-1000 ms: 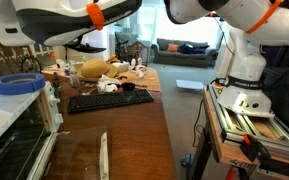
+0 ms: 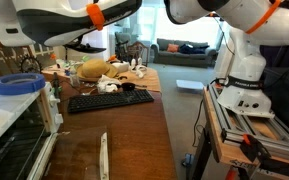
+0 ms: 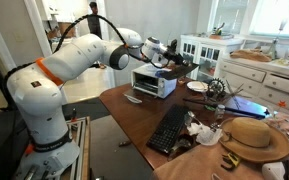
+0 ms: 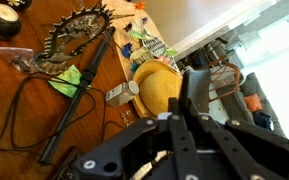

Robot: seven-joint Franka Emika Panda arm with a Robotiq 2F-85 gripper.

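Note:
My gripper is shut on a dark, slender object (image 4: 196, 88) that sticks up past its fingers in the wrist view; what the object is cannot be told. In exterior view 2 the gripper (image 3: 176, 70) hangs high near the white toaster oven (image 3: 154, 84), over the far side of the table. In exterior view 1 the arm (image 2: 94, 20) crosses the top, and the gripper itself is not clearly visible there. On the oven's top lies a blue round item (image 2: 19, 84).
A black keyboard (image 3: 170, 128), a straw hat (image 3: 253, 132) and cluttered small items lie on the brown table (image 3: 124, 125). A pale strip (image 2: 104, 157) rests on its otherwise bare front part. A dark gear wheel (image 3: 213, 92) stands farther back.

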